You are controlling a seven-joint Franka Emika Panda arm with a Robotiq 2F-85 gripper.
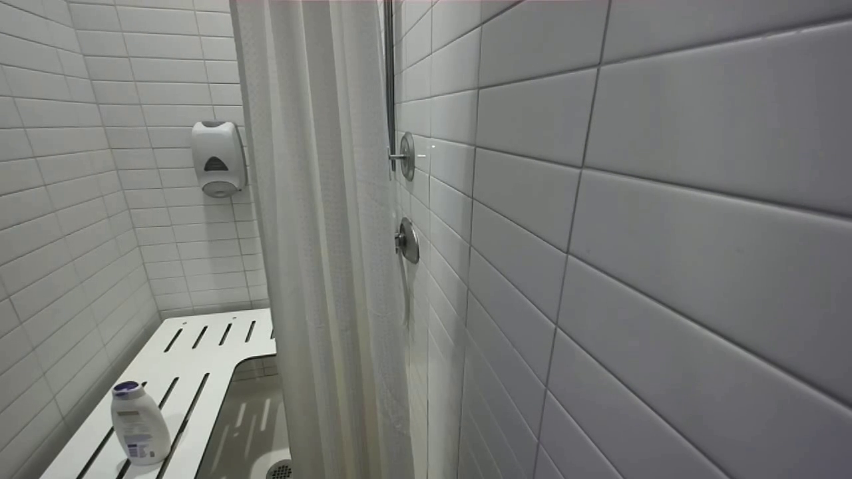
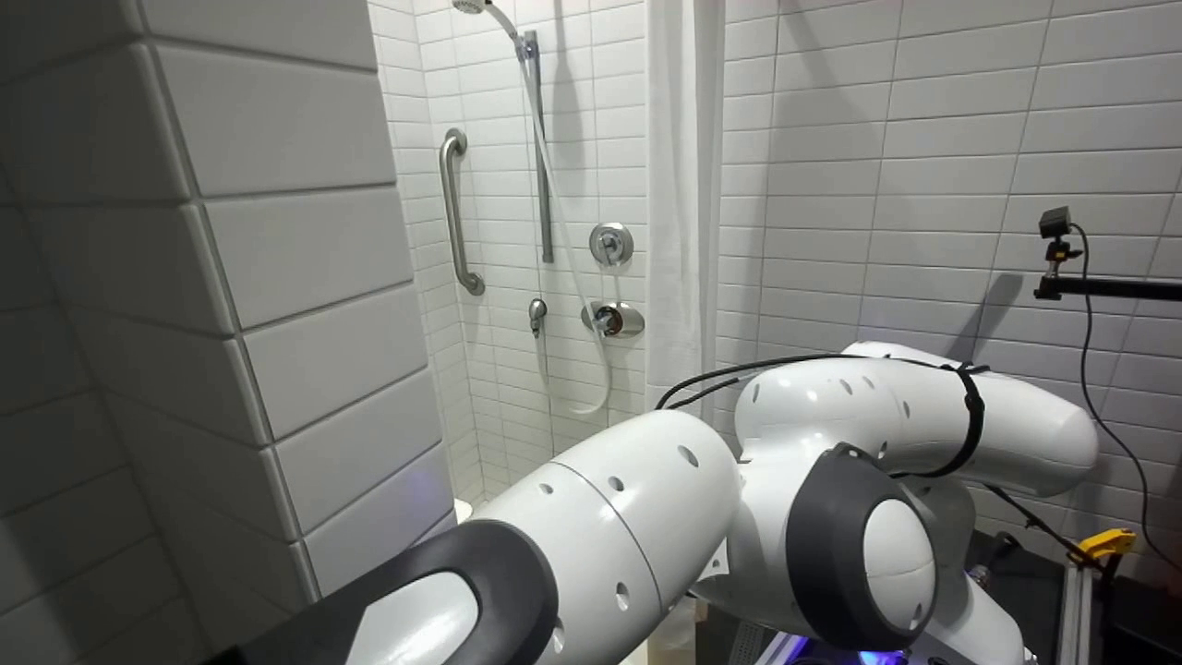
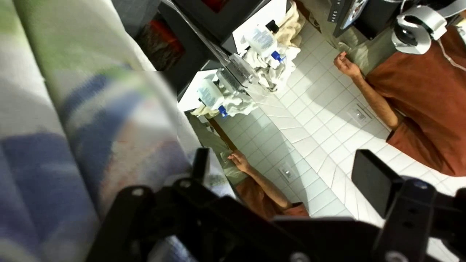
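In the wrist view my gripper stands open, its two dark fingers wide apart with nothing held between them. A cloth (image 3: 118, 144) printed in blue, green and white fills the left side of that view, close by and blurred. It passes behind the left finger (image 3: 201, 165); whether they touch, I cannot tell. The robot arm (image 2: 654, 521) reaches across the lower part of exterior view 2, but its gripper is out of that frame. Neither arm nor gripper shows in exterior view 1.
A white bottle (image 1: 142, 431) stands on the slatted shower bench (image 1: 212, 351), beside a hanging curtain (image 1: 327, 239). Tiled walls flank the arm. A person in a rust-coloured shirt (image 3: 419, 100) is in the wrist view, near a blue-capped bottle (image 3: 262, 40); both appear twice, seemingly mirrored.
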